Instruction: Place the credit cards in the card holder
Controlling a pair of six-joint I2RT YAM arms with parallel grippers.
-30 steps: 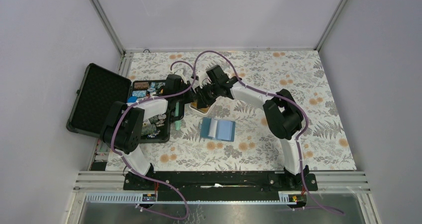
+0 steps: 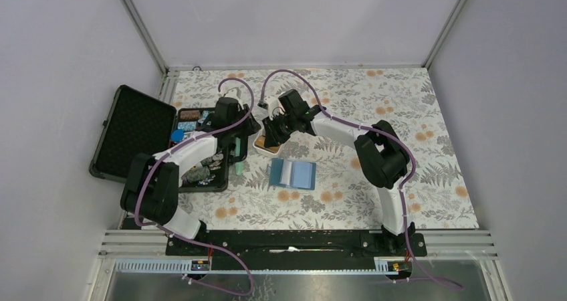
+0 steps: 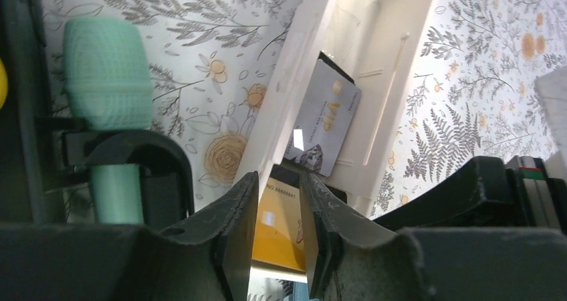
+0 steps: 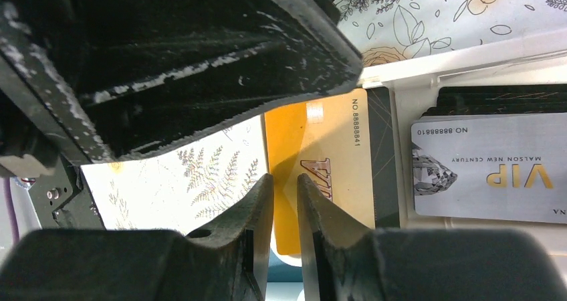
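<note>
The gold card [image 4: 344, 167] lies at the end of a white tray [image 3: 287, 80]. My right gripper is closed at that card's orange edge, with the edge between its fingers. A silver VIP card [image 3: 327, 117] rests on a dark stack in the tray's other compartment. Above the tray's near wall, my left gripper stands part open, holding nothing; the gold card shows beyond its gap. On the table in front of the tray, the blue card holder [image 2: 304, 174] lies spread open in the top view.
A black case [image 2: 220, 188] full of small items stands at left, its lid [image 2: 134, 134] open. Green pieces [image 3: 107, 73] lie along its edge, close to the tray. The table's right side is free apart from my right arm.
My left gripper has opened somewhat and drawn back a little, up and left from the tray, its arm shifting left. My right arm has stayed almost still at the tray.
</note>
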